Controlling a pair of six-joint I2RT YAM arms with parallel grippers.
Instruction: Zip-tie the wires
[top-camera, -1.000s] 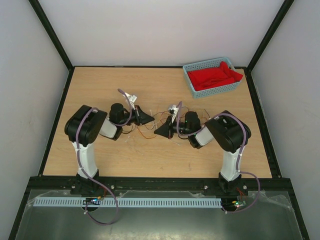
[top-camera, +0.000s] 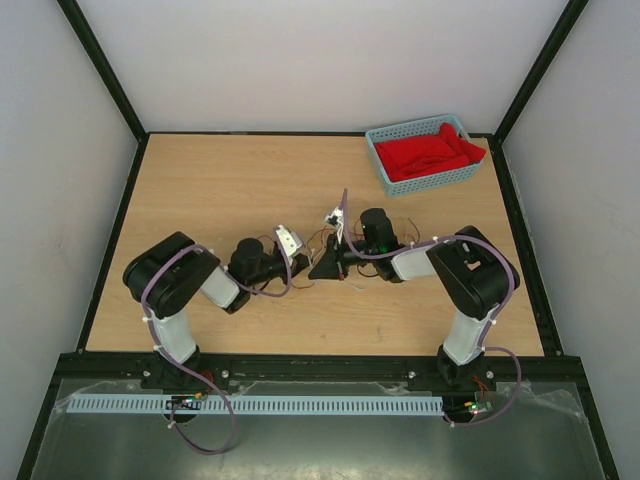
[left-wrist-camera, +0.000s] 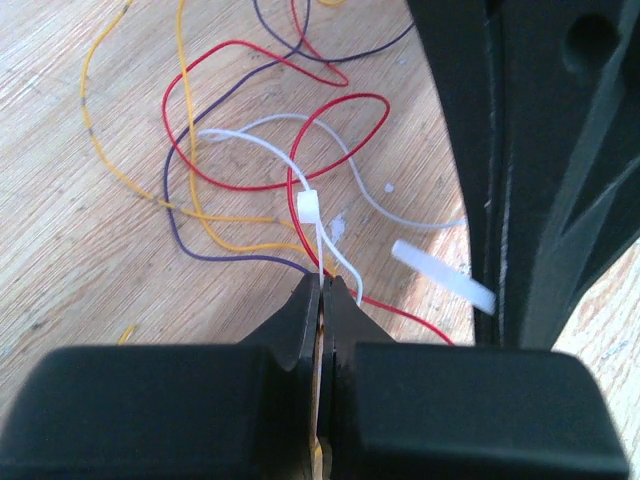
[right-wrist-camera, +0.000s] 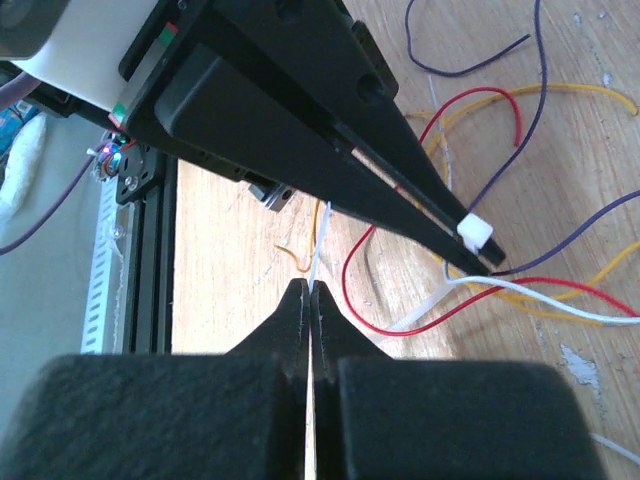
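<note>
Loose red, yellow, purple and white wires (left-wrist-camera: 215, 182) lie on the table between my grippers. In the left wrist view, a thin white zip tie with its square head (left-wrist-camera: 308, 205) runs down to my left gripper, shut on it. My right gripper is also shut, with a thin white strip (right-wrist-camera: 318, 240) at its tips, apparently a zip tie. The end of a white zip tie (left-wrist-camera: 440, 272) shows beside the dark body of the other gripper. The two grippers face each other closely at the middle of the table.
A blue basket (top-camera: 425, 181) with red cloth stands at the back right. The table (top-camera: 210, 175) is clear behind and in front of the grippers. Walls enclose the sides and back.
My left gripper has moved toward the front of the table and turned, ending nearer my right gripper. The right arm has shifted slightly.
</note>
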